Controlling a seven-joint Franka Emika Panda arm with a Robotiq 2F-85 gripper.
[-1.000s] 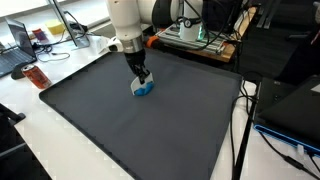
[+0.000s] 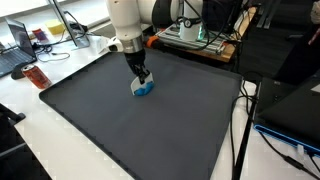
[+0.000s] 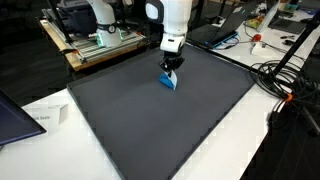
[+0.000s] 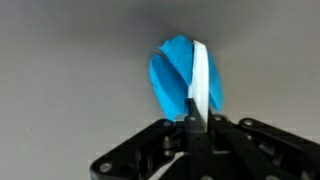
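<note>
A small blue and white piece, cloth-like, lies on the dark tabletop (image 3: 165,130). In the wrist view its blue part (image 4: 170,78) spreads in folds to both sides of a narrow white strip (image 4: 201,75). My gripper points down over it, fingers shut, with the white strip running in between the fingertips. From the second exterior view, the white part rises to a peak under the gripper (image 3: 172,67), while the blue part (image 3: 166,81) rests on the table. How much cloth sits between the fingers is hidden.
Around the cloth the dark table is wide and bare. An orange-red can (image 2: 36,76) stands at its far left corner in exterior view 1. Cables (image 3: 285,80) run beside the table, and a laptop (image 2: 18,40) sits beyond.
</note>
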